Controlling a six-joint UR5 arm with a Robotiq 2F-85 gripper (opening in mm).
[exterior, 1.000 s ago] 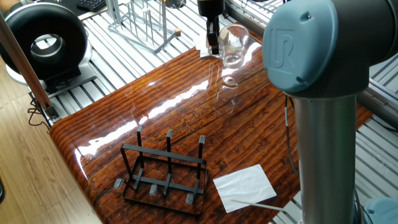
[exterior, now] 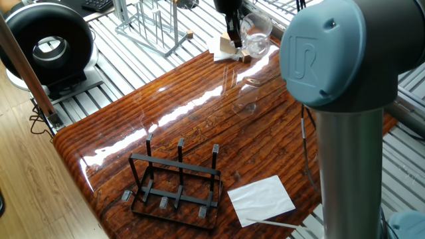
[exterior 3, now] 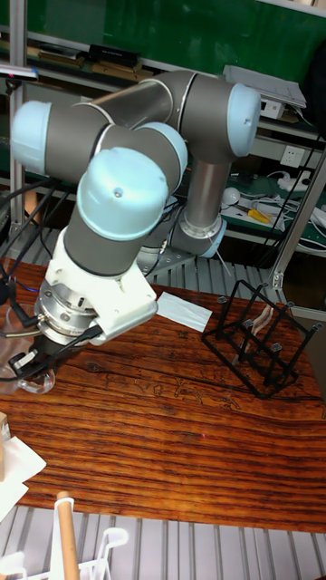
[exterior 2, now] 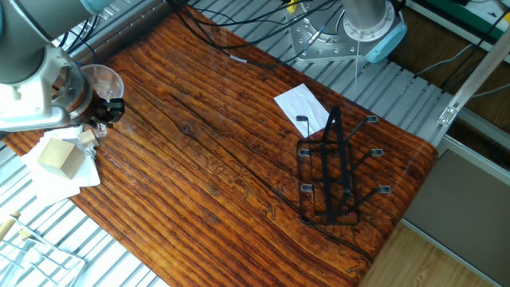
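Note:
A clear glass [exterior: 257, 26] is at the far end of the wooden table, right against my gripper [exterior: 235, 44]. The glass shifts together with the gripper and its reflection shows on the glossy tabletop, so my gripper appears shut on it. In the second exterior view the round glass rim [exterior 2: 103, 80] shows just behind the dark gripper [exterior 2: 114, 110]. The third view has the gripper [exterior 3: 27, 363] low at the left, with part of the glass [exterior 3: 41, 383] beside it. Exactly where the fingers meet the glass is hard to make out. A black metal rack [exterior: 176, 192] with upright prongs stands empty at the table's other end.
A white sheet [exterior: 261, 200] lies flat beside the rack. Near the gripper, a wooden block [exterior 2: 61, 158] rests on white paper [exterior 2: 88, 173] at the table edge. A wire rack [exterior: 156, 30] stands off the table. The table's middle is clear.
The gripper and glass have moved together, up and slightly right in the first exterior view. The glass's reflection on the table has spread. The black rack and white sheet have stayed put.

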